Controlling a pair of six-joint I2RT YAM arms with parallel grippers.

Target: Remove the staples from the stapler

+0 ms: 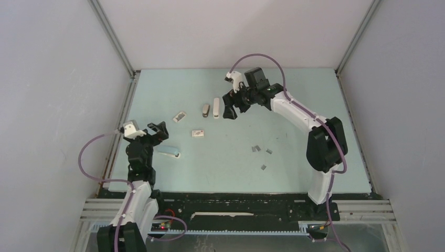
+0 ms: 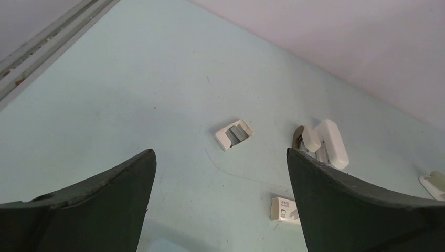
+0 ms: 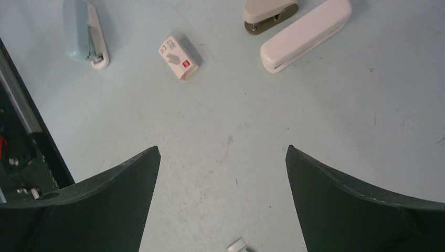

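Observation:
Three staplers lie on the table: a long white one (image 1: 216, 107), a small brown-and-beige one (image 1: 205, 111) beside it, and a light blue one (image 1: 168, 150) at the left. In the right wrist view the white stapler (image 3: 306, 35) and the beige one (image 3: 270, 13) are at the top, the blue one (image 3: 78, 31) at the upper left. My right gripper (image 1: 229, 105) hovers just right of the white stapler, open and empty. Above the left side of the table, near the blue stapler, my left gripper (image 1: 161, 132) is open with nothing between its fingers. Whether any stapler contains staples is hidden.
A white staple box (image 1: 197, 134) lies mid-table, and an open box with grey strips (image 1: 179, 116) lies farther back. Several small grey staple pieces (image 1: 256, 148) are scattered right of centre. The table's right and front middle areas are otherwise clear.

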